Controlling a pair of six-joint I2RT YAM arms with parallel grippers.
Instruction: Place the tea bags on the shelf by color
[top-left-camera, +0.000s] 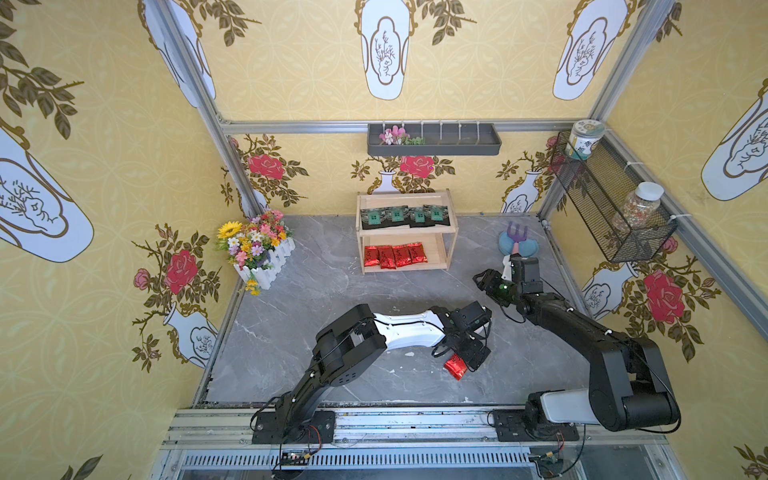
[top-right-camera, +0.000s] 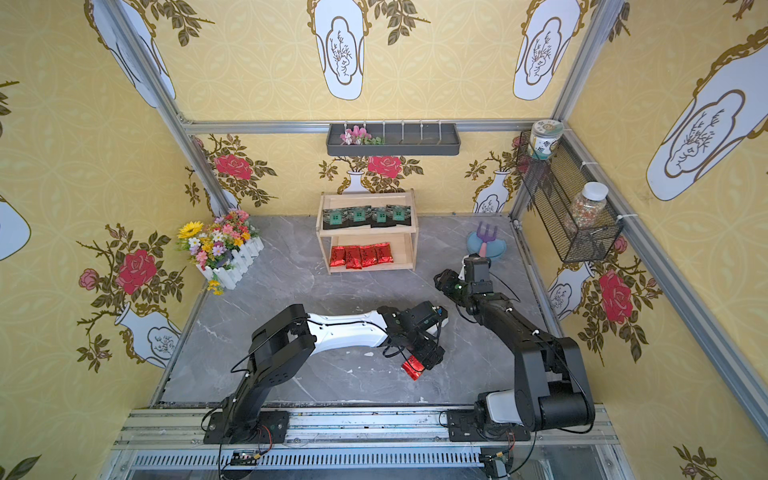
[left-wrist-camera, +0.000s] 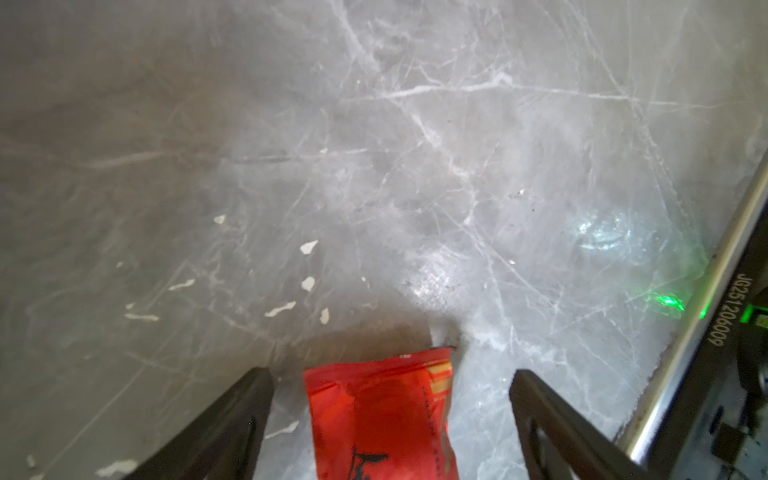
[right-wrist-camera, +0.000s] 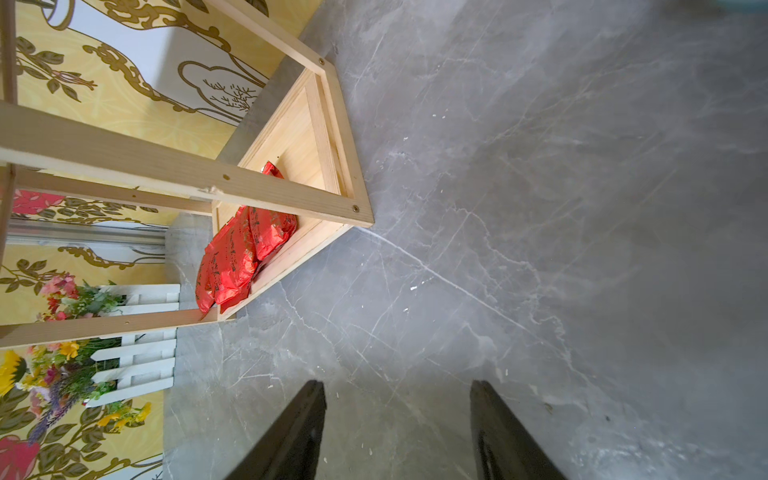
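Observation:
A loose red tea bag (top-left-camera: 454, 366) lies on the front right of the counter, partly under my left gripper, which is open with its fingers either side of the bag. The wooden shelf (top-left-camera: 361, 265) holds several dark green tea bags (top-left-camera: 397, 216) on its upper level and several red ones (top-left-camera: 388, 256) on its lower level. My right gripper is open above bare counter, right of and in front of the shelf, with nothing between its fingers.
A flower planter (top-left-camera: 264, 260) stands at the back left. A blue-and-pink object (top-right-camera: 486, 240) sits at the back right, below a mesh wall basket (top-left-camera: 608, 200) with two jars. The counter's left front is clear, apart from the left arm above it.

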